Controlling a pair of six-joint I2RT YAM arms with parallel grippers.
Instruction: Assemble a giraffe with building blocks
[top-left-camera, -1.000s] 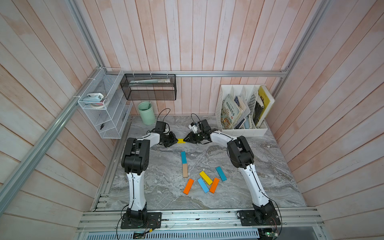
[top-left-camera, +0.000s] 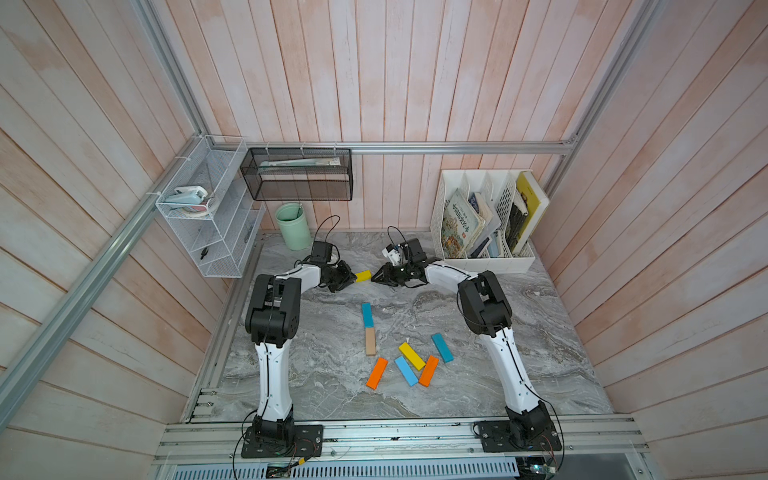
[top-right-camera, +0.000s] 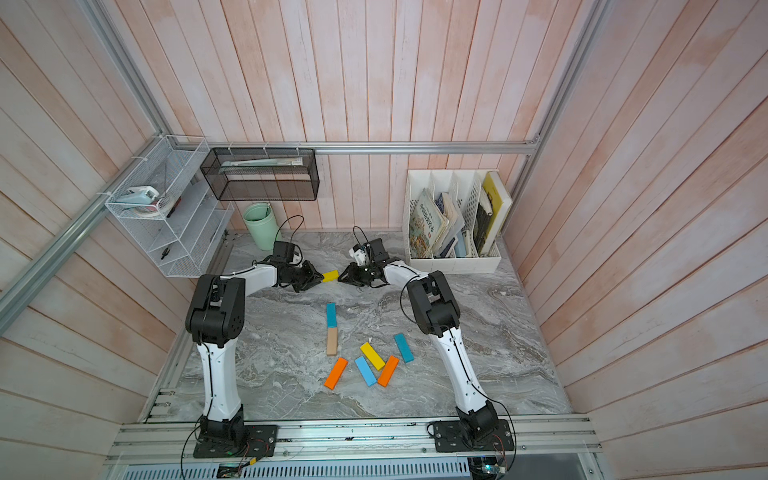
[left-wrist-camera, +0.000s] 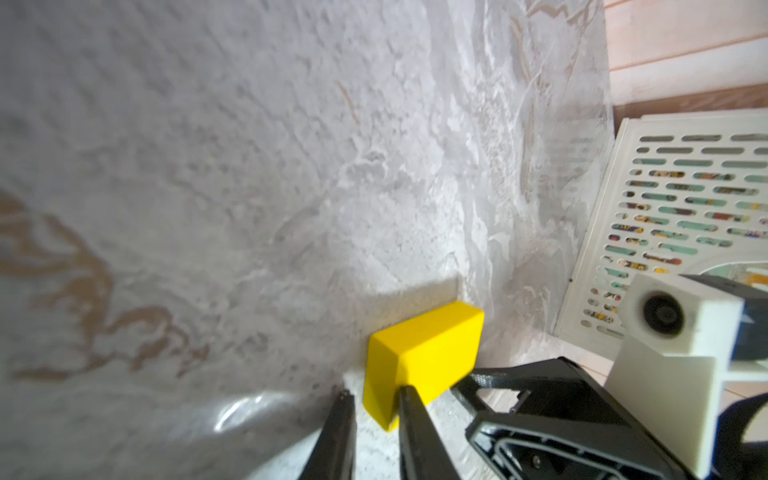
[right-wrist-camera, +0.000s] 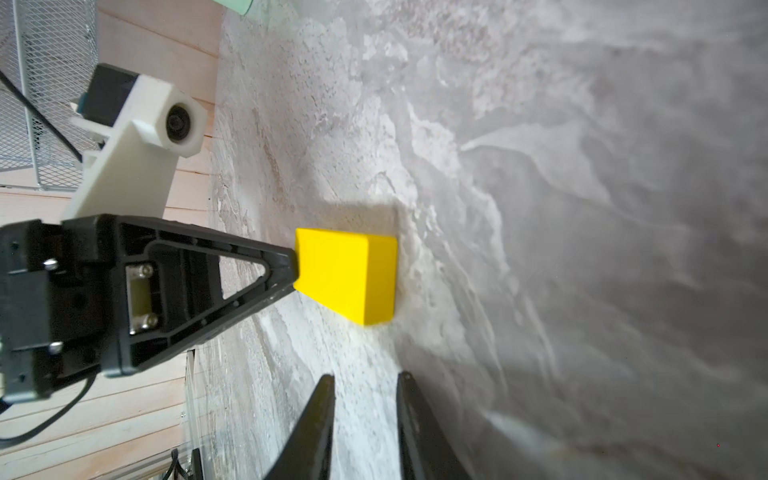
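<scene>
At the back of the table, a yellow block (top-left-camera: 363, 276) lies between my two grippers. My left gripper is part open at the block's near end; in the left wrist view one fingertip overlaps a corner of the yellow block (left-wrist-camera: 432, 344). From the right wrist view, a left finger (right-wrist-camera: 280, 272) meets the far end of the yellow block (right-wrist-camera: 332, 260). My right gripper is part open, nothing between its fingers, just short of the block's other end. A blue block (top-left-camera: 367, 314) and a tan block (top-left-camera: 369, 341) form an end-to-end line in front.
Loose blocks lie nearer the front: orange (top-left-camera: 377, 373), yellow (top-left-camera: 412, 356), light blue (top-left-camera: 406, 371), another orange (top-left-camera: 429, 371) and teal (top-left-camera: 441, 347). A green bin (top-left-camera: 294, 228) and a white book rack (top-left-camera: 488, 264) stand behind. Both table sides are clear.
The yellow block shifted slightly backward and turned so its right end sits farther back. The other blocks stayed put.
</scene>
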